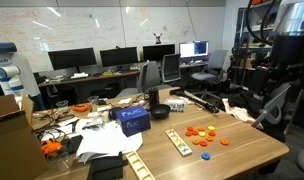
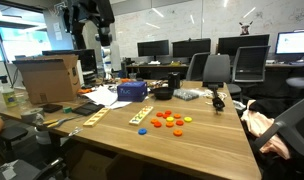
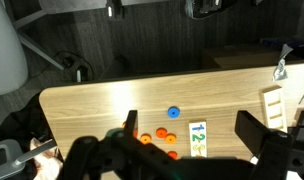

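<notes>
My gripper hangs high above the front of the wooden table, its dark fingers spread wide at both sides of the wrist view. Nothing is between them; the gripper is open. Below lie small round discs: a blue disc (image 3: pixel 173 112), an orange disc (image 3: pixel 162 133) and several red, orange and yellow ones, partly cut off at the lower edge. Beside them is a narrow wooden board (image 3: pixel 198 139) with pale tiles and green marks. A second long wooden board (image 3: pixel 275 109) lies apart, toward the wrist view's right.
A blue box (image 1: pixel 133 121) stands mid-table, with a black bowl (image 1: pixel 161 111) behind it. White papers (image 1: pixel 98 142) and a black cloth-like item (image 1: pixel 106 168) lie left. A cardboard box (image 1: pixel 17 145) takes the left end. Bare tabletop (image 2: pixel 204 149) surrounds the discs.
</notes>
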